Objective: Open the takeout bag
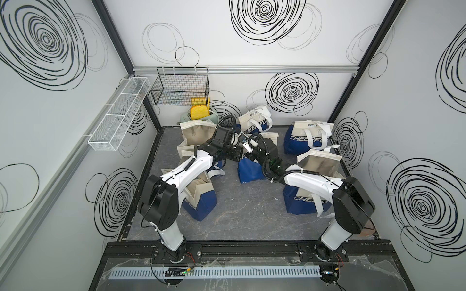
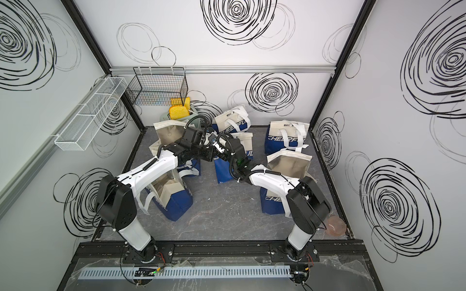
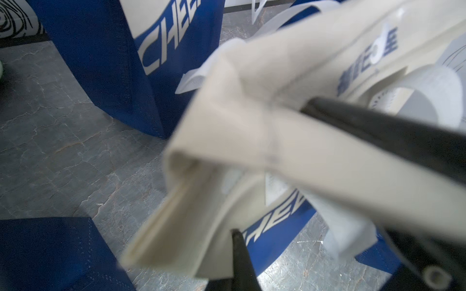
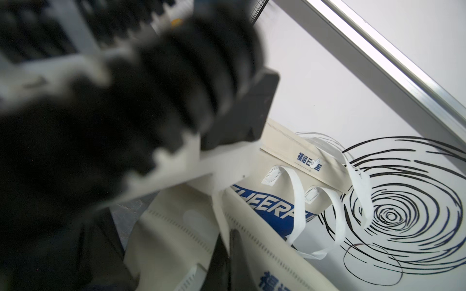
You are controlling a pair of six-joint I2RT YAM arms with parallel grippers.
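Observation:
Both grippers meet over a blue-and-cream takeout bag in the centre. In the left wrist view, its cream top flap is folded and blurred across the dark fingers of my left gripper; whether anything is pinched there is hard to see. In the right wrist view, the dark fingertips of my right gripper are close together against the cream fabric, with a thin fold of it at them. Much of the bag is hidden behind the arms.
Other bags stand around: front left, back left, back centre, back right, front right. Wire baskets hang at the back left. The front middle floor is clear.

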